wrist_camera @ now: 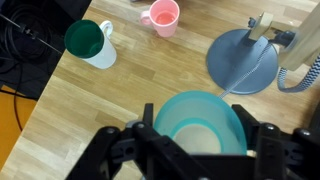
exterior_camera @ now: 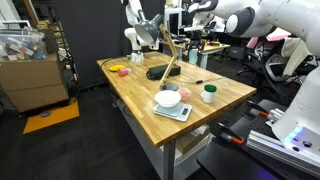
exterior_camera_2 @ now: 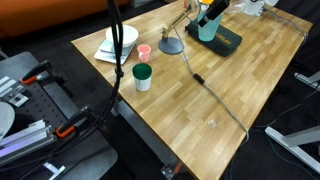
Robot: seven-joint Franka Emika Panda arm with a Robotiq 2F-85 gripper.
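Note:
A teal cup (wrist_camera: 200, 122) fills the lower middle of the wrist view, with my gripper shut on it, one finger on each side. In exterior view 1 the cup (exterior_camera: 194, 58) hangs under the gripper (exterior_camera: 195, 49) toward the far side of the wooden table. Exterior view 2 shows the cup (exterior_camera_2: 209, 22) by the black tray (exterior_camera_2: 222, 43), overlapping it in the picture. Whether the cup touches anything below cannot be told.
A desk lamp's round grey base (wrist_camera: 240, 62) stands near the held cup. Further off are a pink cup (wrist_camera: 161, 16), a green-and-white mug (wrist_camera: 92, 44) and a white bowl (exterior_camera: 168, 98). A cable (exterior_camera_2: 218, 94) crosses the otherwise clear wood.

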